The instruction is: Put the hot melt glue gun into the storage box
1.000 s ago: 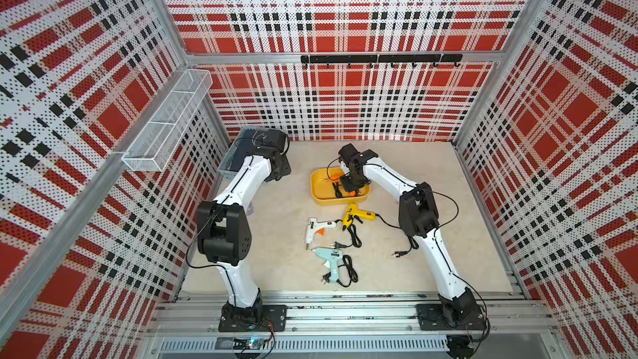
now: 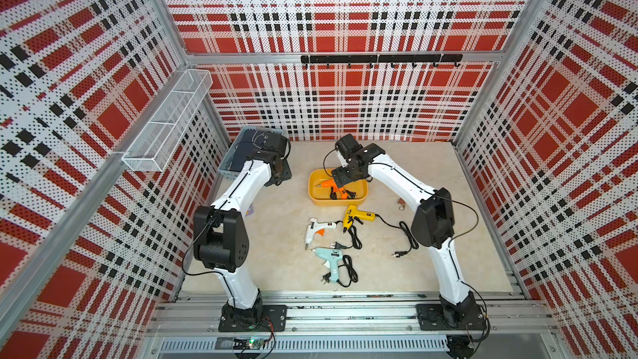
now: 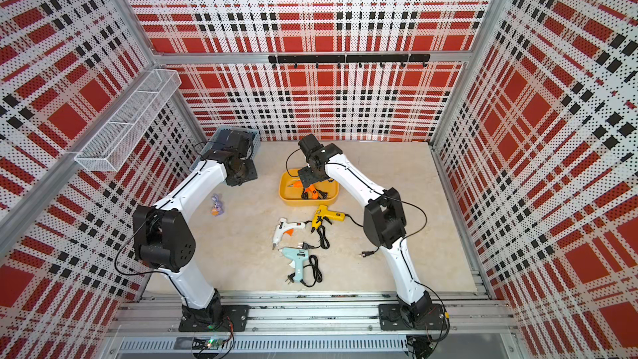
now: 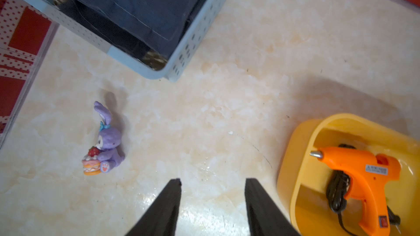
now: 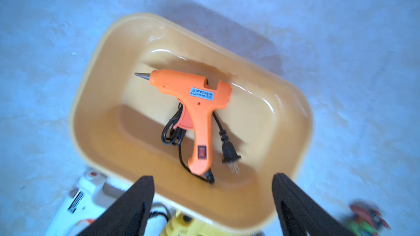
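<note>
An orange glue gun (image 5: 201, 104) lies with its coiled cable inside the yellow storage box (image 5: 284, 139). My right gripper hangs over the box, open and empty. My left gripper is over bare table left of the box, fingers apart with nothing between them. In front of the box lie a yellow glue gun (image 2: 359, 214), a white glue gun (image 2: 319, 224) and a mint glue gun (image 2: 332, 259), each with cable.
A blue basket (image 4: 188, 43) holding dark cloth stands at the back left. A purple rabbit figure (image 4: 109, 139) lies left on the table. The back right and right side of the table are largely clear.
My right gripper has risen up from inside the box, leaving the orange gun visible there. The left arm has shifted slightly toward the front.
</note>
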